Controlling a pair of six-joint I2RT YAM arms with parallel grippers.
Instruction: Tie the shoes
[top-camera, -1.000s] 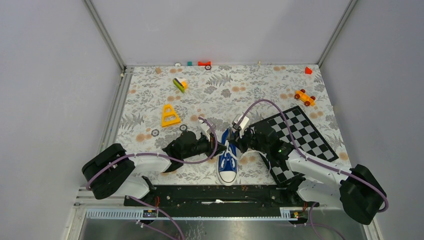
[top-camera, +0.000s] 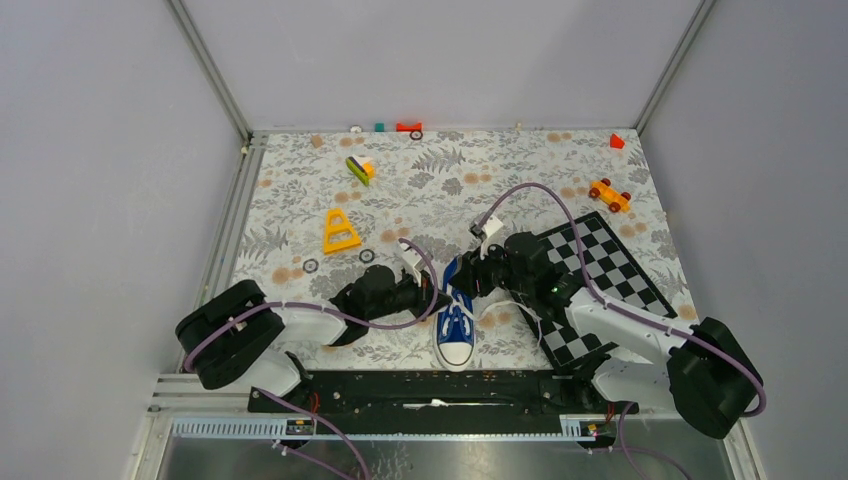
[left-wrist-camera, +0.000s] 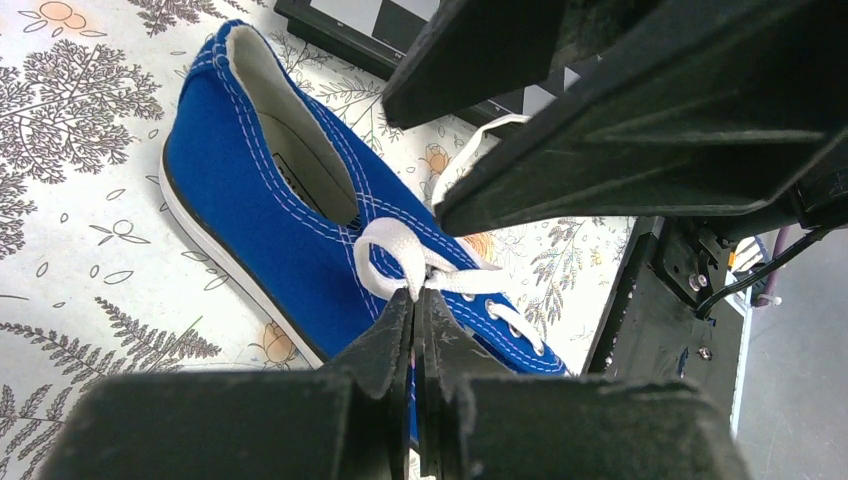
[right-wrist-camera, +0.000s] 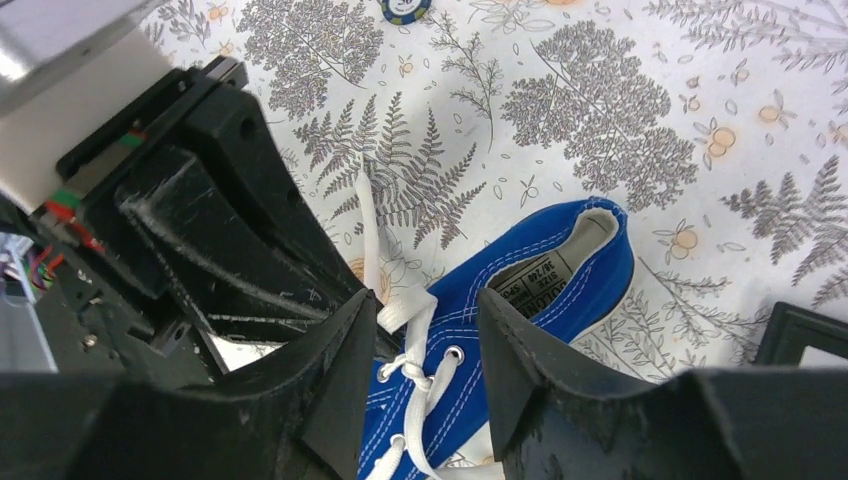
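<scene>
A blue canvas shoe (top-camera: 455, 325) with a white toe cap stands on the patterned mat, toe toward the front. Its white lace (left-wrist-camera: 400, 250) bends up into a small loop over the tongue. At the base of that loop my left gripper is shut, lace pinched at its tips. My right gripper is open over the shoe's upper part. Its fingers (right-wrist-camera: 345, 345) stand to either side of the loop in the right wrist view, with none of the lace visibly gripped. Another length of lace trails right toward the checkerboard.
The checkerboard (top-camera: 610, 285) lies right of the shoe, under the right arm. A yellow triangular frame (top-camera: 340, 231) and small rings lie at left, an orange toy car (top-camera: 610, 195) far right. Behind the shoe the mat is clear. Both grippers are close together.
The right gripper has shifted slightly and turned, its fingers now spread wider above the shoe. My left arm has moved slightly, its gripper staying beside the laces. The shoe has stayed in place.
</scene>
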